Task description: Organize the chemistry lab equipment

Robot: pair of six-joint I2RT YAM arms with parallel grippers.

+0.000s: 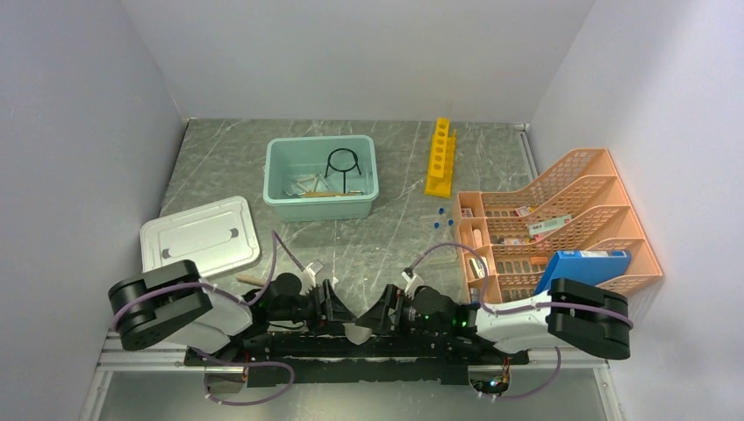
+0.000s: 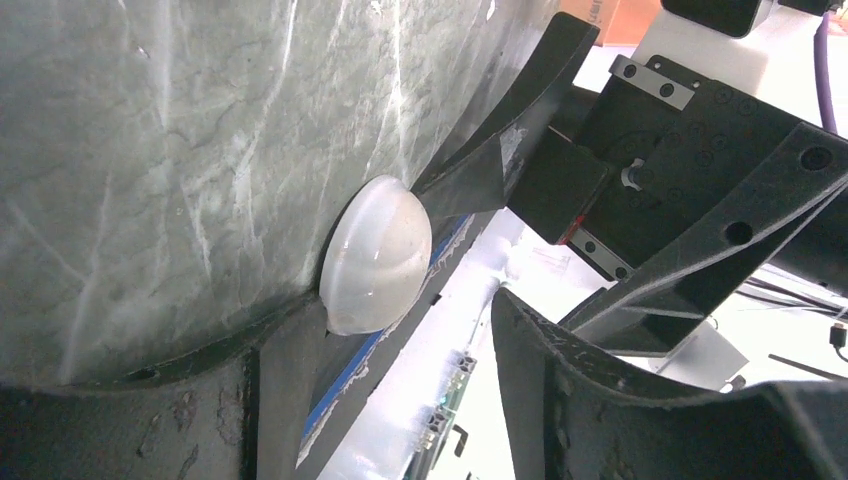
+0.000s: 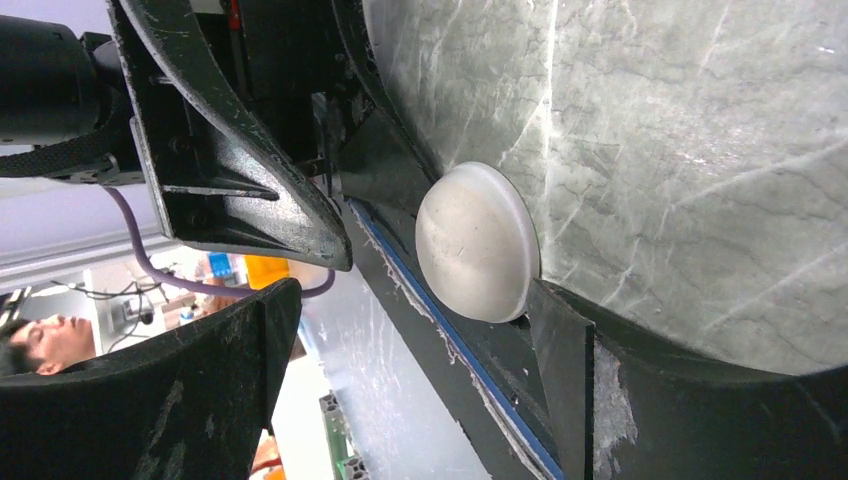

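Note:
A small white rounded dish (image 1: 357,333) (image 2: 375,255) (image 3: 472,242) lies at the table's front edge between the two grippers. My left gripper is part open around it, one finger close against it. My right gripper has a fingertip touching the dish's rim; whether it grips it is hard to see. A teal bin (image 1: 320,210) holds a black ring stand and glassware. A yellow tube rack (image 1: 439,155) stands behind, with several blue-capped tubes (image 1: 440,219) lying below it.
A white lid (image 1: 197,237) lies at the left. A peach organizer (image 1: 597,219) with small items and a blue box (image 1: 592,267) fills the right. The middle of the table is clear.

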